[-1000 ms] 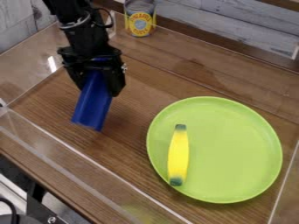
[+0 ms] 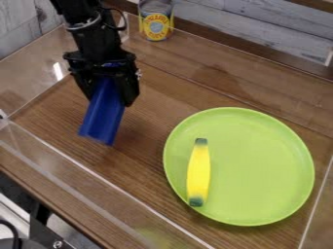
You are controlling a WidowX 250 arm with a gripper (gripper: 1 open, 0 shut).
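Observation:
My black gripper point(image 2: 104, 78) hangs over the left part of the wooden table, around the upper end of a blue elongated block point(image 2: 101, 123) that slants down toward the front. The fingers are dark against the block, so whether they are closed on it is hard to make out. A green plate point(image 2: 260, 165) lies at the right, with a yellow banana-like object point(image 2: 200, 173) on it.
A can with a yellow label point(image 2: 155, 25) stands at the back, near the white plank wall point(image 2: 260, 29). The middle of the wooden table point(image 2: 208, 88) is clear. The table's front edge runs along the lower left.

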